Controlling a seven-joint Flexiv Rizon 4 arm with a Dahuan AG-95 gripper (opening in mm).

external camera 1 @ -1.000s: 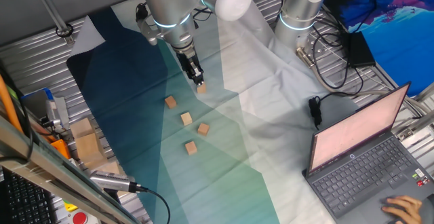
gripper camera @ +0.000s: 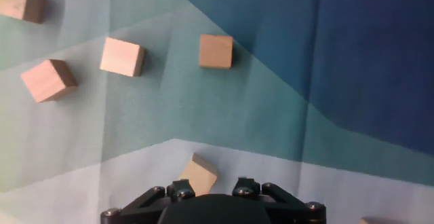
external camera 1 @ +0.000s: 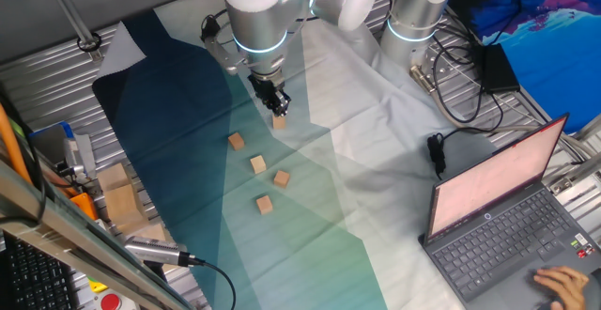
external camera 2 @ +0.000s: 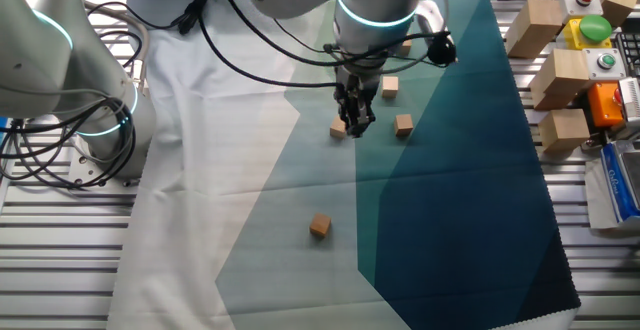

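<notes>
Small wooden cubes lie spread over the patterned cloth. My gripper (external camera 1: 279,105) hangs above the cloth, beside the cube (external camera 1: 279,122) closest to the arm. From the opposite side, the gripper (external camera 2: 356,125) overlaps the edge of that cube (external camera 2: 338,128). In the wrist view the two fingers of the gripper stand apart, open. The same cube (gripper camera: 199,174) shows just beyond them, toward the left finger, its lower part hidden. Whether the fingers touch it I cannot tell. Farther off sit a darker cube (gripper camera: 215,51) and a paler one (gripper camera: 123,57).
Another cube (external camera 2: 320,226) lies alone on the arm's other side. A laptop (external camera 1: 507,216) with a hand on it occupies the right. Wooden blocks (external camera 2: 560,75) and push buttons (external camera 2: 594,30) line the cloth's edge. The cloth's dark blue part is clear.
In exterior view 1 the arm's wrist has swung right, and the gripper has shifted slightly right and up. The cubes have stayed put.
</notes>
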